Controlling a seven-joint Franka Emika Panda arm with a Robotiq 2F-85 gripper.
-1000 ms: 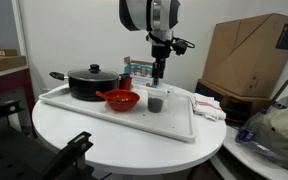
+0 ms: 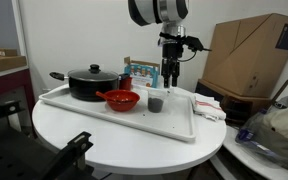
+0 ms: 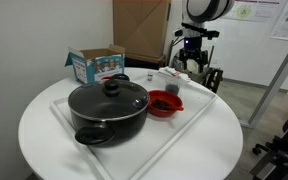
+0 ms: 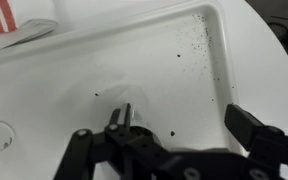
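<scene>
My gripper point(image 2: 171, 82) hangs above the white tray point(image 2: 174, 128), a little to the right of a clear cup point(image 2: 156, 103) with dark contents. In the second exterior view the gripper point(image 3: 192, 68) is at the back, above and to the right of the cup point(image 3: 172, 88). In the wrist view, the dark fingers point(image 4: 246, 126) stand apart, so the gripper looks open. A clear, shiny shape point(image 4: 134, 108) shows below it, partly hidden by the gripper body; I cannot tell how near it is.
A black lidded pot point(image 3: 108, 108) and a red bowl point(image 3: 164, 104) with dark contents stand on the tray. Behind are a colourful box point(image 3: 97, 65) and a red-striped cloth point(image 4: 14, 22). The tray's front right part is clear.
In exterior view 1 my gripper has moved to the right. The cup, bowl and pot have stayed in place.
</scene>
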